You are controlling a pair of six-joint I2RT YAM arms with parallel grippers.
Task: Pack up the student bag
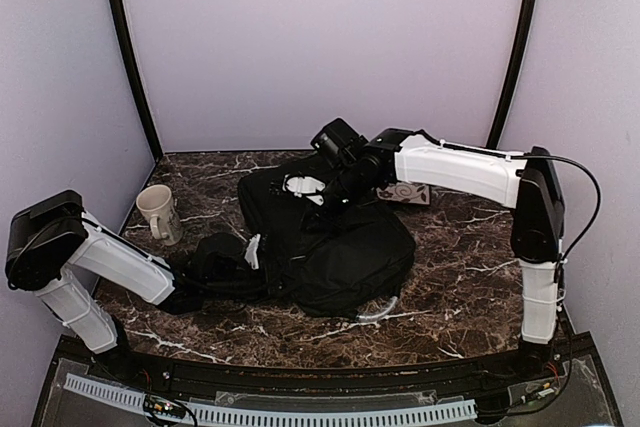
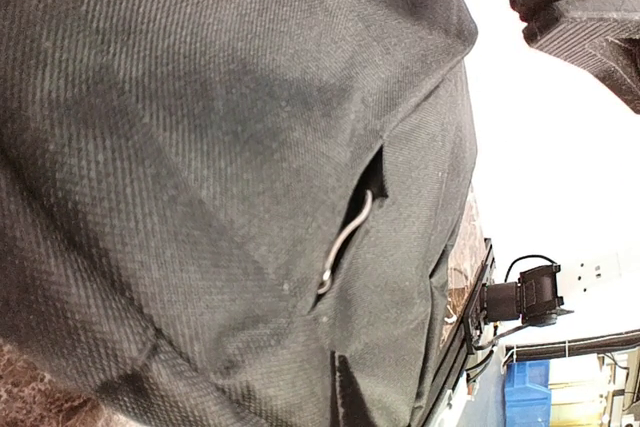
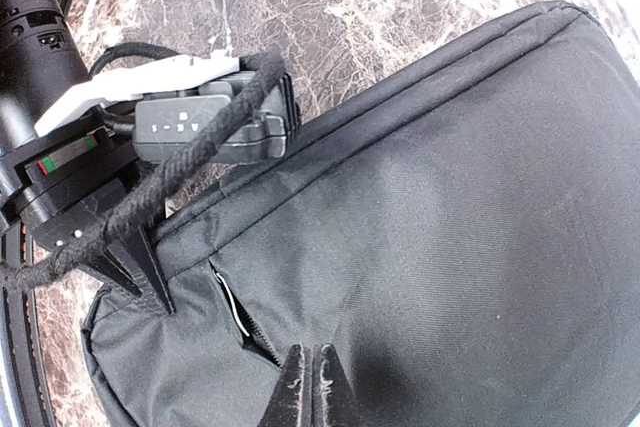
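Note:
The black bag (image 1: 345, 262) lies flat on the marbled table. Its pocket slit gapes slightly, and a thin metal zipper pull (image 2: 345, 244) rests along it in the left wrist view. The same zipper pull (image 3: 232, 304) shows in the right wrist view, up and left of my right gripper. That gripper is shut with its tips together, nothing between them, raised off the bag. My left gripper is down against the bag's end beside the slit; whether fabric is pinched between its fingers is unclear.
A white mug (image 1: 158, 209) stands at the left of the table. Behind the right arm lies a pale patterned item (image 1: 405, 193), partly covered. A clear strap or handle (image 1: 378, 310) pokes out at the bag's front. The table's right side is otherwise bare.

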